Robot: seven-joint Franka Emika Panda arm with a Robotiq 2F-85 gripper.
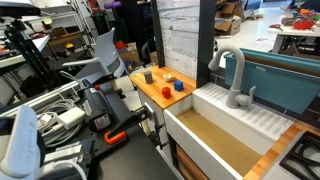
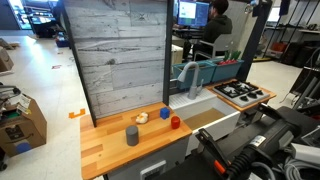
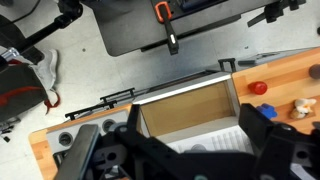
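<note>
My gripper is open in the wrist view, its dark fingers spread at the lower edge over the sink, with nothing seen between them. On the wooden counter [image 2: 105, 151] stand a red cup [image 1: 166, 92], a blue object [image 1: 180, 86] and a grey can [image 2: 132, 135]. A small pale yellow item [image 2: 147, 118] lies close to them. In the wrist view, the red cup [image 3: 257, 87] and blue object [image 3: 266, 110] are right of the sink. The white sink [image 3: 142, 100] has a brown bottom and looks empty. The fingers are hard to make out in either exterior view.
A tall grey faucet [image 1: 237, 75] rises behind the sink. Beyond it is a teal bin [image 1: 275, 80]. A stove [image 2: 243, 93] lies at the sink's far end. A wood-plank wall [image 2: 125, 70] backs the counter, whose front left part is clear.
</note>
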